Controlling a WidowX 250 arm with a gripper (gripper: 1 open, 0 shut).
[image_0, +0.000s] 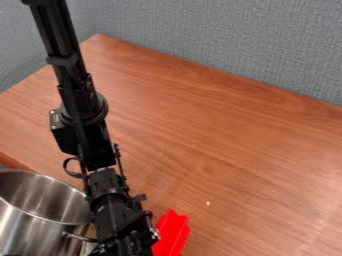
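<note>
My black arm reaches down from the top left to the bottom edge of the view, where the gripper (123, 242) is low, between a steel pot (30, 210) and a red object (171, 234). The pot is cut off at the left edge. The red object lies just right of the gripper, partly hidden by it and cut off at the bottom edge. The fingertips are not clearly visible, so I cannot see whether they hold anything.
The wooden table (241, 160) is clear across its middle and right. Grey padded walls (241, 40) stand behind it and to the left.
</note>
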